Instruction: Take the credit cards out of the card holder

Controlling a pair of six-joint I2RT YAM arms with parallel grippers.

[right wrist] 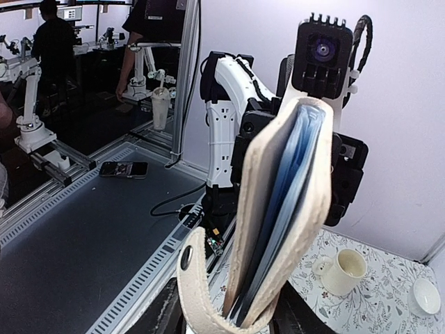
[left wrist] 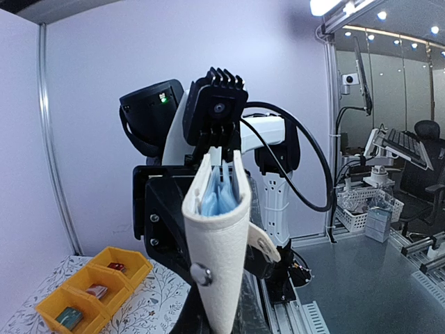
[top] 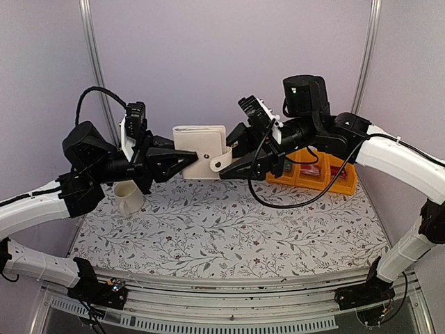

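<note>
The cream card holder is held upright in the air above the table, my left gripper shut on its left side. Its top is parted, and blue inner sleeves show inside; I cannot make out separate cards. A closure strap with a snap hole hangs loose at the right edge. My right gripper is at that edge, part open, its fingers on either side of the holder and strap. Whether they touch it cannot be told.
An orange three-part tray with small items stands at the back right. At the left is a white mug, with a white cup also in the right wrist view. The patterned table's front is clear.
</note>
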